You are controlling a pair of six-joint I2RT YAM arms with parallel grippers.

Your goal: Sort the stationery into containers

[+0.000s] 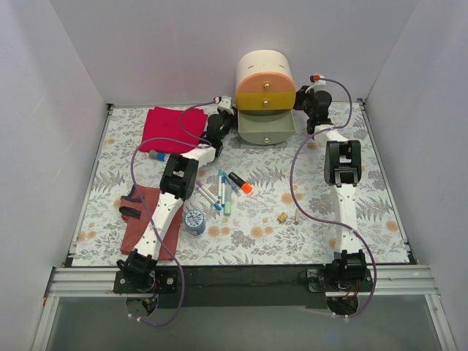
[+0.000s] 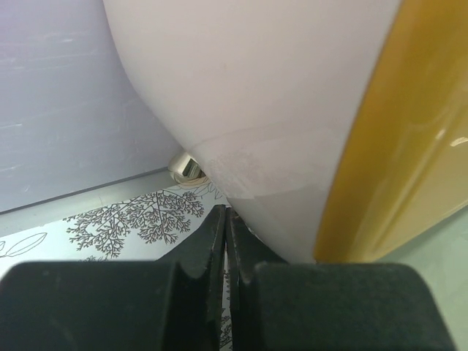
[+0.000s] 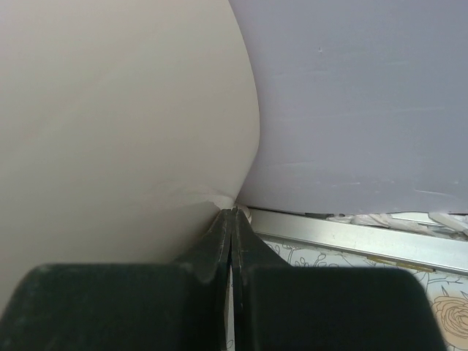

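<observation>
A rounded drawer box [image 1: 265, 66] with orange, yellow and grey-green drawer fronts stands at the back; its bottom drawer [image 1: 266, 128] sticks out. My left gripper [image 1: 235, 110] is shut against the box's left side, nothing showing between its fingers. On the opposite side my right gripper [image 1: 298, 99] is shut too, close to the box's cream wall [image 3: 124, 131]. Several pens and markers lie on the table's middle left, among them a black and orange marker [image 1: 240, 183] and a green one [image 1: 227, 200]. A round blue tin [image 1: 194, 221] stands nearer the front.
A red cloth [image 1: 164, 126] lies back left, with a blue-capped item [image 1: 157, 156] at its edge. A darker red pouch [image 1: 142, 227] is at front left. Small pieces include a yellow block [image 1: 282, 217]. The right front of the table is mostly clear.
</observation>
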